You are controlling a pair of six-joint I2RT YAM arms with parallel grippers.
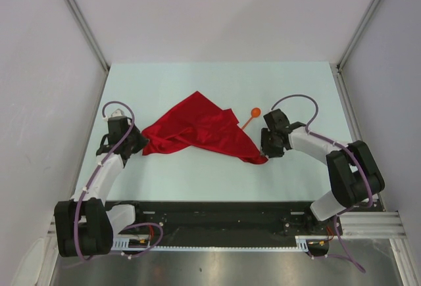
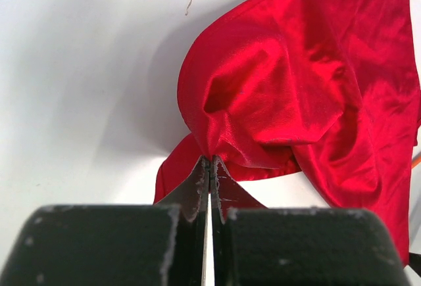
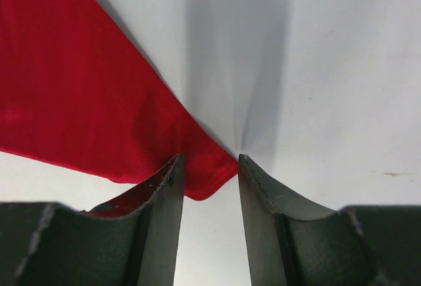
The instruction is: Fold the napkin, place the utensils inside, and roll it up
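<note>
A red napkin (image 1: 197,125) lies crumpled and spread across the table. My left gripper is closed on its left end, where the cloth is bunched at the fingertips (image 2: 202,167). My right gripper is open, low over the napkin's right corner (image 3: 207,181), which lies between and just beyond its fingers. An orange spoon (image 1: 255,113) lies behind the napkin's right part, its handle end meeting the cloth's edge.
The white table (image 1: 197,181) is bare along its front strip and at the back. Walls stand at both sides.
</note>
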